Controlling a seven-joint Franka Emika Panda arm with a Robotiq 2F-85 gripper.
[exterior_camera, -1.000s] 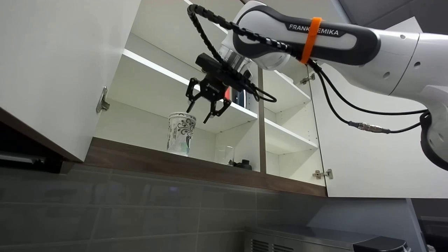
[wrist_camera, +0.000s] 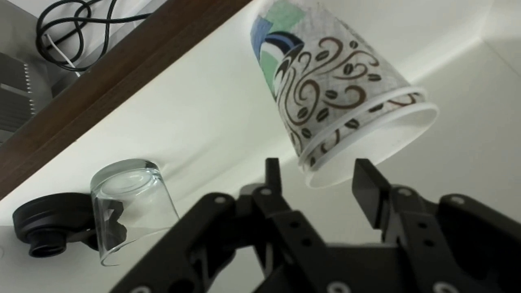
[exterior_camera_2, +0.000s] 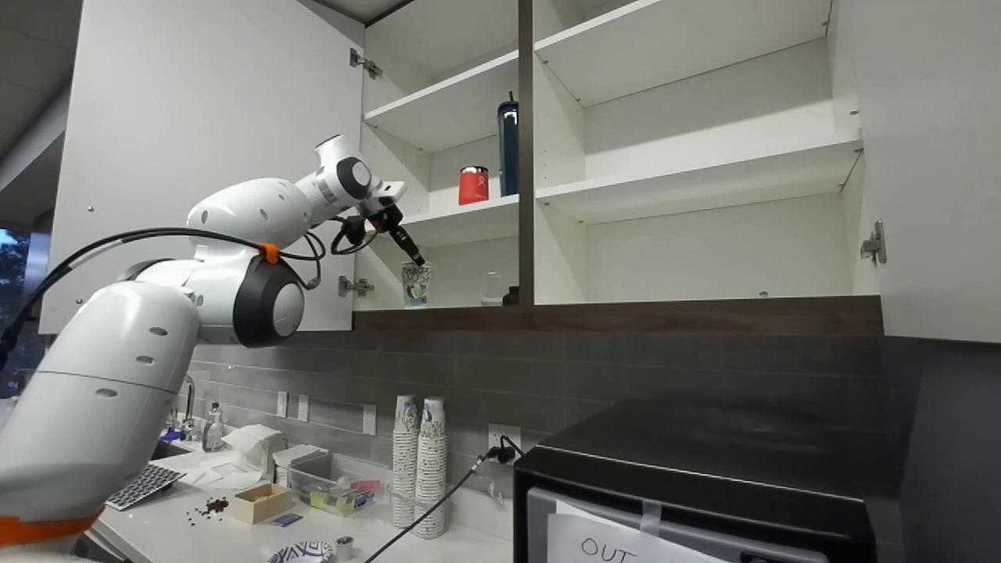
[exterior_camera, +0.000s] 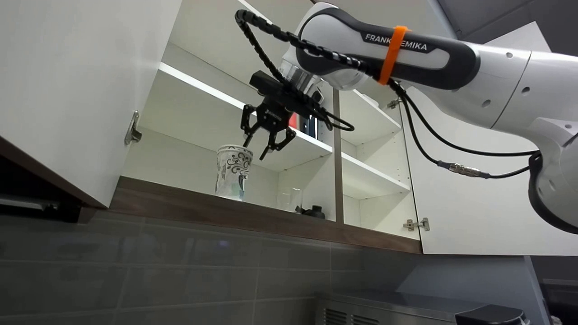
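Nested paper cups [wrist_camera: 337,83] with a brown swirl pattern stand upright on the cabinet's bottom shelf [wrist_camera: 195,117]; two rims show in the wrist view. My gripper [exterior_camera: 254,150] is tilted above and to the right of the cups [exterior_camera: 233,170] in exterior view 1. Its fingers are part open, with a gap between them and nothing held. In the wrist view the fingertips [wrist_camera: 272,171] appear near the rim; whether one touches it I cannot tell. From the other side, exterior view 2 has the gripper [exterior_camera_2: 418,262] just above the cups [exterior_camera_2: 415,285].
A clear glass [wrist_camera: 132,205] and a black lid-like item [wrist_camera: 56,219] sit on the same shelf. A red tumbler [exterior_camera_2: 474,184] and a dark bottle [exterior_camera_2: 508,145] occupy the shelf above. The open cabinet door [exterior_camera: 70,81] stands to the left. Free shelf space lies between cups and glass.
The gripper's fingers have drawn somewhat closer together, and the arm has shifted slightly left and down. The cups have stayed in place.
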